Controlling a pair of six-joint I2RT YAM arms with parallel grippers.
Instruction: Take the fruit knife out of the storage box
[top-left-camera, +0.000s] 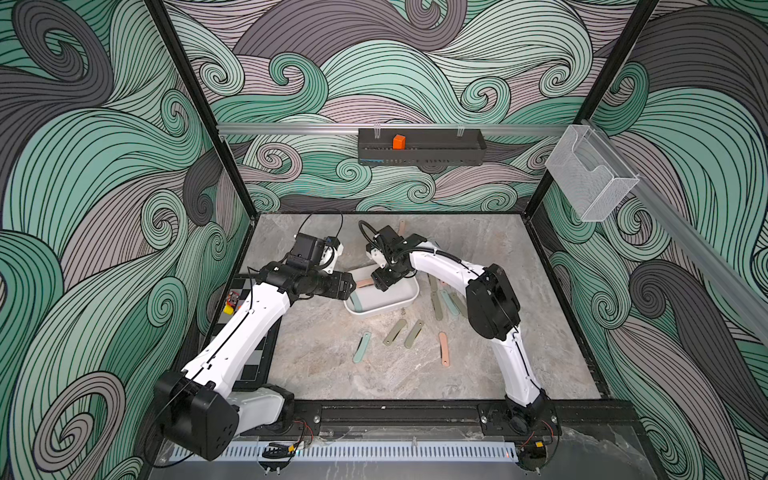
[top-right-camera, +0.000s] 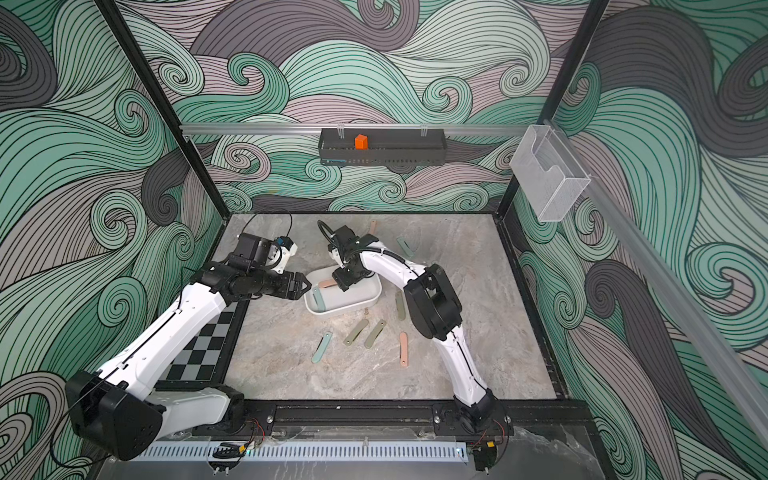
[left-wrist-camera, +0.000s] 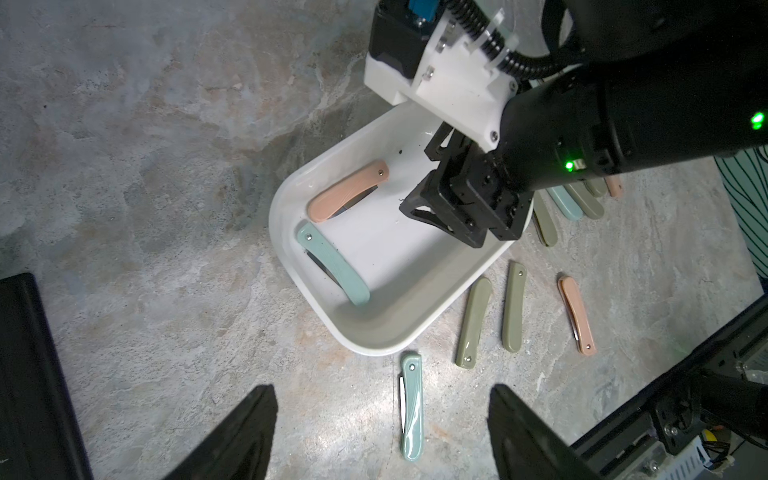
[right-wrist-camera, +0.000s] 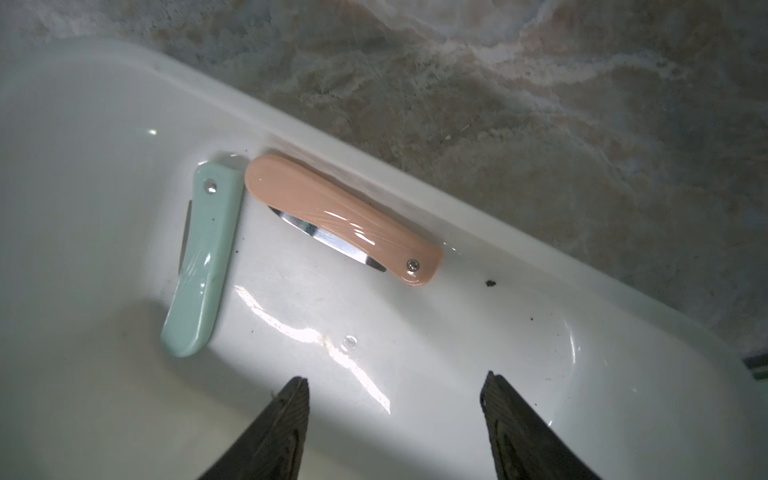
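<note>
The white storage box (left-wrist-camera: 424, 312) sits mid-table, holding a pink folding fruit knife (right-wrist-camera: 328, 208) along one long wall and a teal one (right-wrist-camera: 200, 264) at one end. My right gripper is over the box, fingers apart with nothing visible between them. My left gripper hangs just left of the box, higher up; its blurred fingertips stand apart in its wrist view, and I see nothing held between them.
Several folded knives, green (left-wrist-camera: 513, 304), teal (left-wrist-camera: 412, 408) and pink (left-wrist-camera: 576, 316), lie on the table around the box's front and right. A dark checkered board (top-right-camera: 196, 348) is at the left edge. The back-left table is fairly clear.
</note>
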